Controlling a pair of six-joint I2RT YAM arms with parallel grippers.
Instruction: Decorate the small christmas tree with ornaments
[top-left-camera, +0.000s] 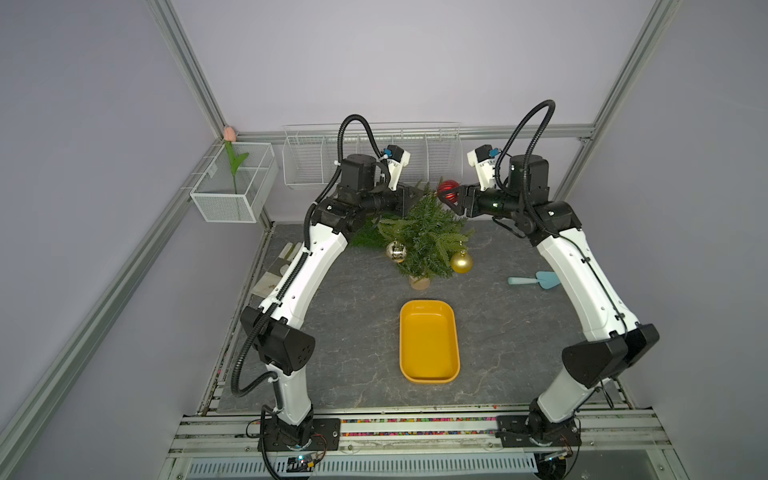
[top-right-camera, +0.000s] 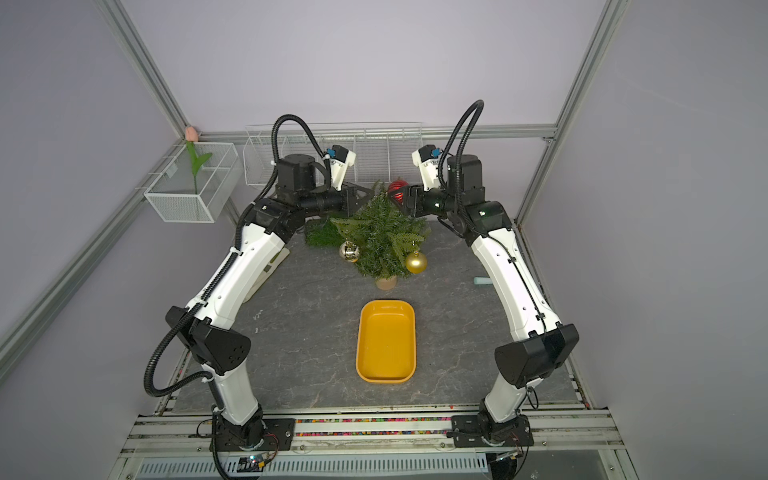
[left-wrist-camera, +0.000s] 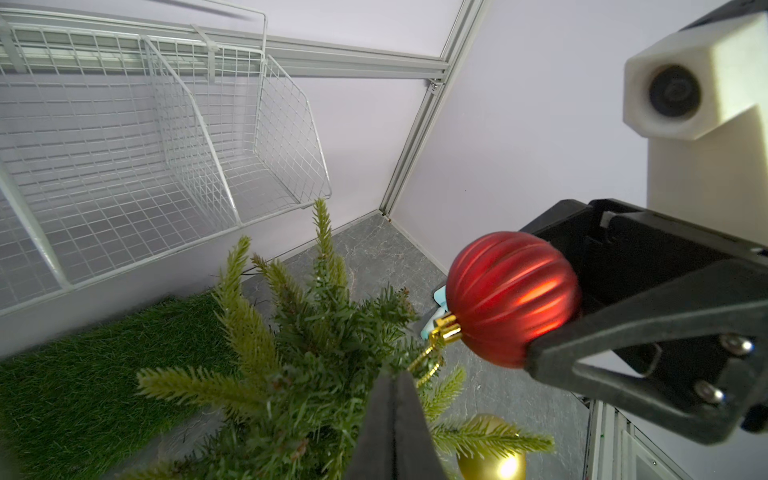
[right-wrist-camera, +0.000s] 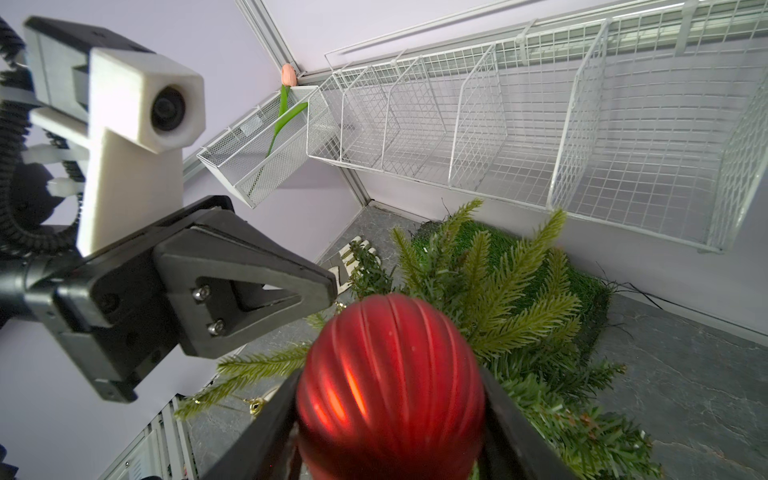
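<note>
The small green tree (top-left-camera: 432, 238) stands upright behind the tray, a silver ornament (top-left-camera: 396, 252) on its left side and a gold one (top-left-camera: 461, 262) on its right. My right gripper (top-left-camera: 450, 201) is shut on a ribbed red ball (right-wrist-camera: 390, 384), just right of the treetop. From the ball's gold cap (left-wrist-camera: 446, 329) a thin gold loop (left-wrist-camera: 429, 360) reaches toward my left gripper. That gripper is shut over the treetop; its fingertips are at the loop's end, but whether they pinch it cannot be made out.
An empty yellow tray (top-left-camera: 429, 342) lies in front of the tree. Behind it are a grass mat (left-wrist-camera: 112, 376) and a white wire basket (right-wrist-camera: 512, 136) on the wall. A light-blue spatula (top-left-camera: 547, 279) lies to the right. The front table is otherwise clear.
</note>
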